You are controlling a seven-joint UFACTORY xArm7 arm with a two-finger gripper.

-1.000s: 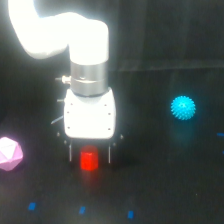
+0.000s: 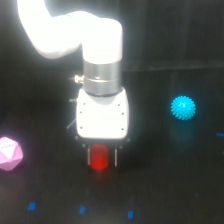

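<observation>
A small red object (image 2: 98,157) shows directly below the white arm's gripper (image 2: 101,156). Its top is partly hidden by the white gripper body. Thin fingers (image 2: 116,156) show on either side of it, and whether they touch it is too small and dark to tell. A pink faceted ball (image 2: 9,153) lies at the left edge. Toward the right back is a spiky cyan ball (image 2: 183,108).
Small blue marks (image 2: 82,210) dot the front of the dark table (image 2: 160,170). Another blue mark (image 2: 220,134) is at the right edge. The surface between the arm and the cyan ball is clear.
The arm has shifted slightly right, and the red object appears a little right and higher. The fingers look closer together. The band above the gripper has stayed grey.
</observation>
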